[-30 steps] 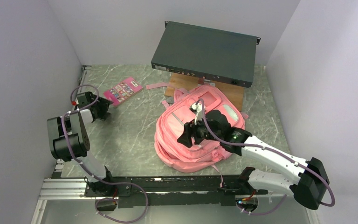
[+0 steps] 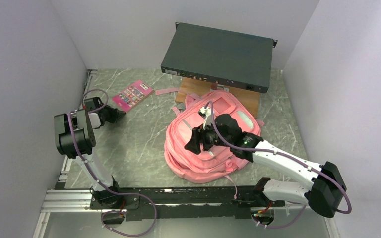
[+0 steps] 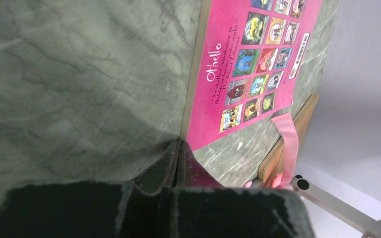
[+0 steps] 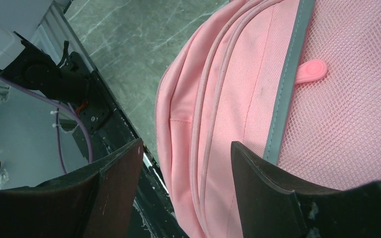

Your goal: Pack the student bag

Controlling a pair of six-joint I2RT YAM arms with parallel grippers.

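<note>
A pink Othello book [image 3: 258, 69] lies flat on the marbled surface at the far left, cover pictures facing up. At its near corner my left gripper is shut with its tips together; the book [image 2: 133, 95] is beyond the fingers, not between them. Whether the tips touch that corner I cannot tell. The pink bag [image 2: 188, 161] lies in the middle of the surface. Over it stands my right gripper, its fingers wide apart and nothing held. In the right wrist view the fabric, piping and a zip pull of the bag [image 4: 223, 119] fill the gap.
A dark flat box [image 2: 218, 54] sits above a wooden board [image 2: 249, 100] behind the bag. A pink strap [image 2: 166, 90] stretches from the bag towards the book. Bare marbled surface [image 2: 139, 144] separates the left arm from the bag. Walls enclose both sides.
My left gripper has advanced to the book's corner and gone from open to shut. Its fingers missed the book and came together with nothing between them. The book has shifted slightly. The right gripper stays open and has drifted a little to the left over the bag.
</note>
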